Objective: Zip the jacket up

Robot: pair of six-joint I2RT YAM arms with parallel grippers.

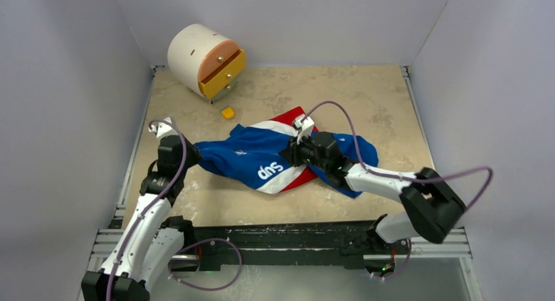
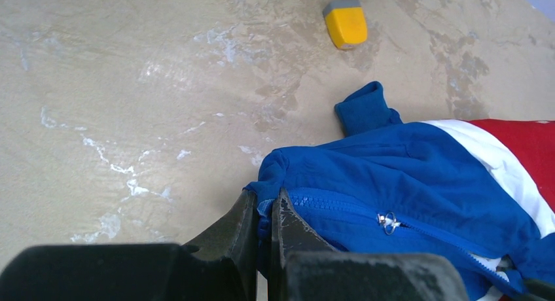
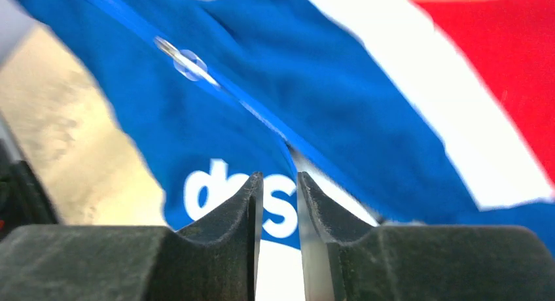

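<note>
The jacket [image 1: 255,158], blue with white and red bands, lies across the middle of the table. My left gripper is shut on its bunched blue left end, beside the start of the zipper. A metal zipper pull with a ring [image 2: 389,222] sits partway along the zipper; right of it the two edges spread apart. Over the jacket's middle, my right gripper stands part open, the lettering showing through the gap and nothing visibly held. In the right wrist view the pull [image 3: 190,64] is beyond the fingertips, up and to the left.
A small yellow block [image 1: 228,112] lies behind the jacket. Farther back stands a white round-bodied chest [image 1: 199,55] with a yellow drawer. Bare table [image 1: 353,88] shows at the back right and along the front. The right wrist view is blurred.
</note>
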